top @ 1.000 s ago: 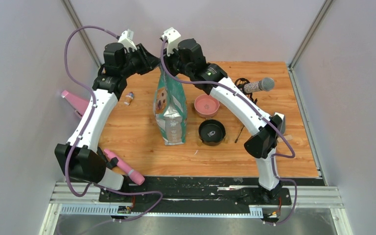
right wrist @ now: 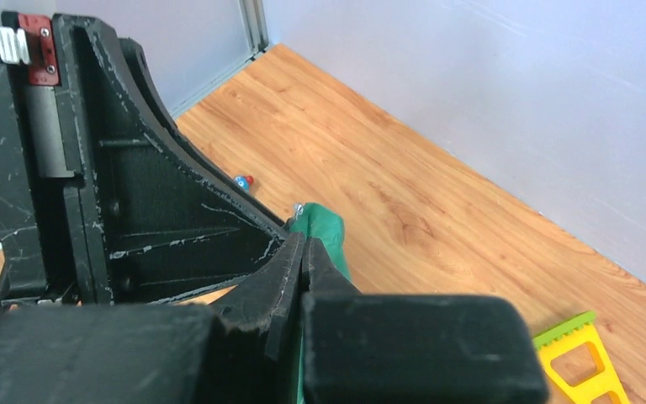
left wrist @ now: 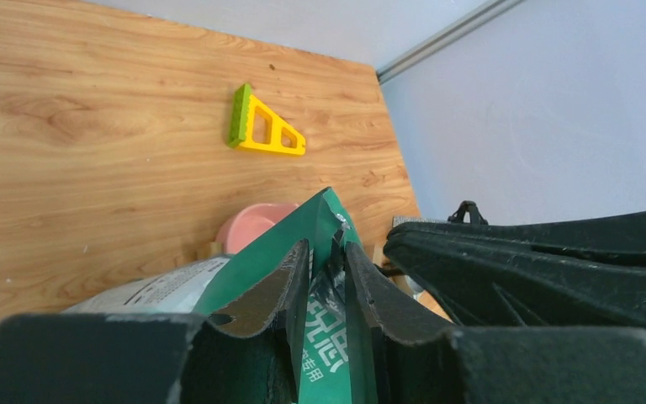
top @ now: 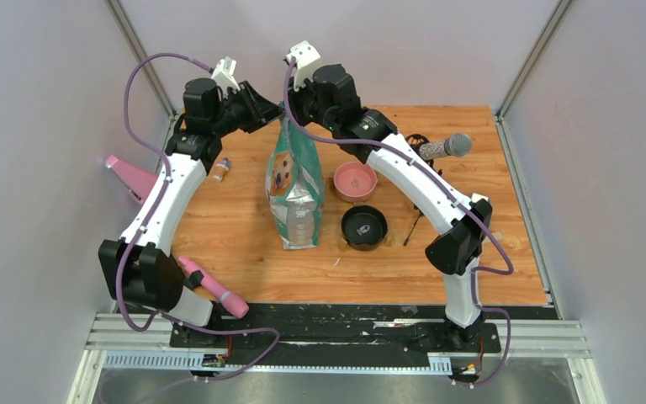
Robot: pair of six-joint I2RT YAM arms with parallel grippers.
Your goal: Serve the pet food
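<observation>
A tall teal pet food bag (top: 293, 194) stands at the middle of the table, both grippers at its top. In the left wrist view, the fingers of my left gripper are around the teal bag top (left wrist: 315, 219); how tightly they close is hard to tell. My right gripper is shut, just at the bag's top, its tips hiding part of the bag. A pink bowl (top: 355, 179) and a black bowl (top: 363, 225) sit right of the bag.
A yellow-green toy (left wrist: 269, 135) lies on the table. A microphone (top: 446, 146) on a stand is at the right, a small bottle (top: 220, 168) left of the bag, a pink cylinder (top: 223, 290) at the front left.
Both arms have shifted slightly to the right in the top view, and the bag's top has moved slightly with them.
</observation>
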